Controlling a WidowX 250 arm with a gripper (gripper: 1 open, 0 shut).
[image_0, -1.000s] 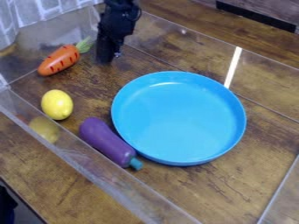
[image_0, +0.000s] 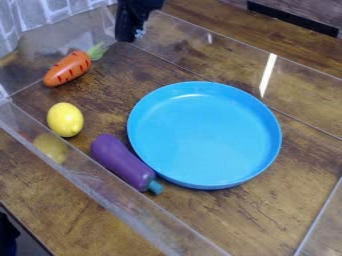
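Observation:
My black gripper (image_0: 132, 28) is at the top, partly out of frame, above and right of an orange carrot (image_0: 68, 68) with green leaves. Whether its fingers are open or shut is unclear. A yellow lemon (image_0: 66, 119) lies below the carrot, and a purple eggplant (image_0: 123, 164) lies lower, beside a large empty blue plate (image_0: 203, 136).
The toys rest on a wooden surface (image_0: 274, 204) bordered by clear, low walls at the left and lower edges. Bare wood lies right of the plate and between the carrot and the plate.
My gripper has moved up in the view, away from the spot right of the carrot. The toys and plate have not moved.

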